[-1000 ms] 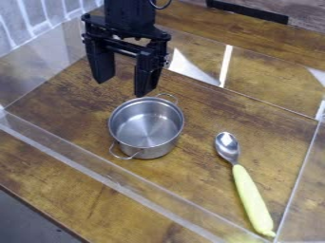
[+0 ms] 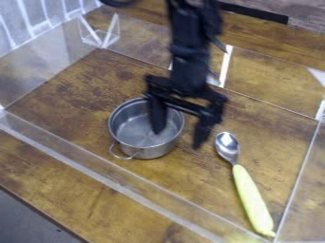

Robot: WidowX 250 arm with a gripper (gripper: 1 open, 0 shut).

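My black gripper [image 2: 181, 118], blurred, is low over the right part of a steel pot [image 2: 140, 139] and the table just right of it, its fingers apart with nothing visible between them. Right of the pot lies a spoon [image 2: 248, 195] with a metal head and a pale yellow handle, just beside the gripper's right finger.
Clear plastic walls surround the wooden table [image 2: 89, 190] on several sides. Bare wood is free left of the pot and in front of it. A grey and white brick wall [image 2: 51, 19] is at the back left.
My gripper has moved down and to the right, from behind and left of the pot toward the space between pot and spoon. Pot and spoon look unmoved.
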